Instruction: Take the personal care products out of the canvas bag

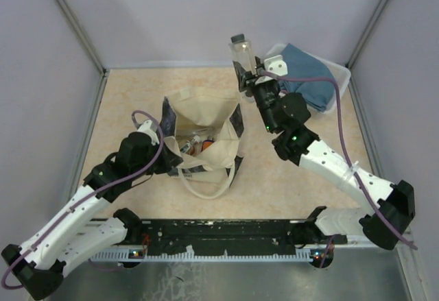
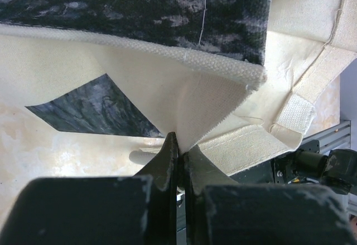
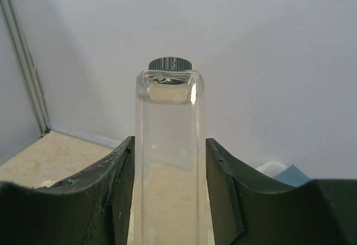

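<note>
The cream canvas bag with dark patterned panels stands open at the middle of the table. Several products lie inside it, among them one with an orange part. At the bag's left front edge my left gripper is shut, pinching a fold of the canvas. A clear square bottle with a dark cap is between the fingers of my right gripper, which is shut on it. In the top view this bottle is up beyond the bag's right back corner.
A white tray with a folded blue cloth sits at the back right, partly behind the right arm. Bare table shows to the right of the bag and along its left.
</note>
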